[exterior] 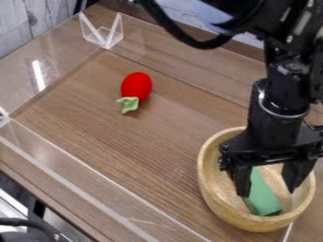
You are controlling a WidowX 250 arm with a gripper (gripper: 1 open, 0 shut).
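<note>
My black gripper [267, 168] hangs open over a light wooden bowl [212, 191] at the lower right, its fingers down in the bowl's middle. A green object [263, 198] lies inside the bowl between and below the fingers; whether the fingers touch it is hard to tell. A red, rounded object with a green leafy top [135, 90], like a strawberry, lies on the table to the upper left.
The wooden table [89, 142] is clear through its middle and left. Clear plastic pieces [101, 30] stand at the upper left, and the table's edge runs along the lower left, with a dark cable beyond it.
</note>
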